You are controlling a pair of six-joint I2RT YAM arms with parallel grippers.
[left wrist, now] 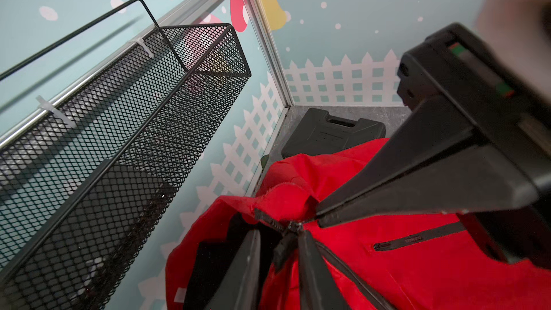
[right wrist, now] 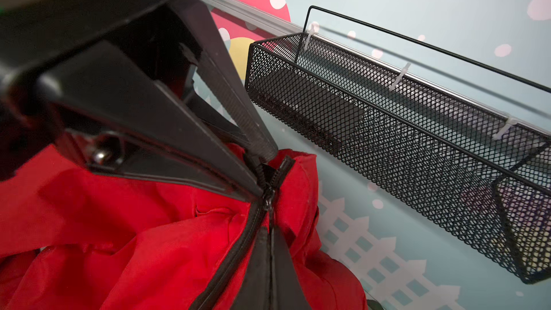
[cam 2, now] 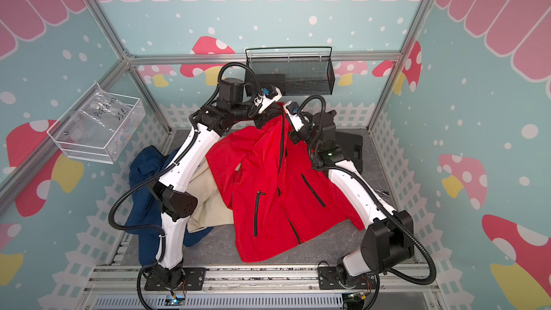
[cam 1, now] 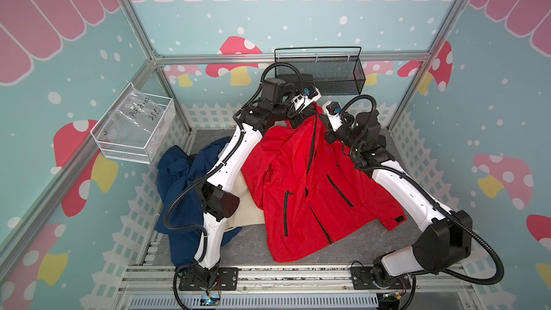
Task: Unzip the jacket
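Observation:
A red jacket (cam 1: pixel 298 195) lies spread on the table, its collar raised toward the back. The dark front zipper (right wrist: pixel 235 258) runs up to its slider (right wrist: pixel 268 198) near the collar. My left gripper stands part open in the left wrist view, its fingers on either side of the black zipper end. My right gripper is shut at the slider's lower side, with the thin pull tab running in between its fingertips. Both grippers are close together at the collar, their tips almost meeting around the zipper top.
Behind the collar, a black mesh basket (cam 1: pixel 321 71) hangs on the back wall. Blue cloth (cam 1: pixel 178 178) and cream cloth (cam 1: pixel 248 209) lie under and beside the left arm. A black case (left wrist: pixel 333 132) rests at the back right. Grey table shows at the front right.

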